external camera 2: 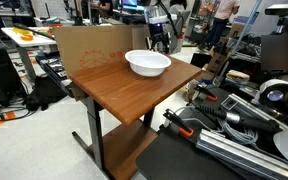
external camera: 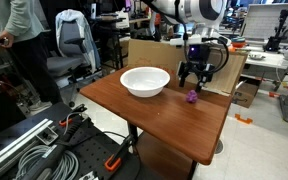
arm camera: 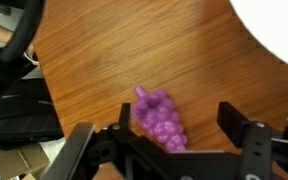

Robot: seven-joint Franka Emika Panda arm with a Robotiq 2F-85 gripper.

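Observation:
A purple bunch of grapes [external camera: 192, 96], seemingly a toy, lies on the wooden table [external camera: 174, 118] to the right of the white bowl [external camera: 145, 81]. My gripper [external camera: 192, 82] is just above the bunch, its fingers pointing down. From the wrist, the grapes [arm camera: 160, 120] show between the widely spread fingers of my gripper, nearer the left one. They are not gripped. The bowl's edge [arm camera: 276, 25] fills the upper right corner there. In the second exterior view the bowl [external camera 2: 148, 63] is plain, but I cannot make out the grapes.
A brown cardboard panel [external camera 2: 84, 47] stands along one side of the table. The front of the tabletop [external camera 2: 124, 97] is bare. A black side table with cables and tools [external camera: 59, 150] stands beside it.

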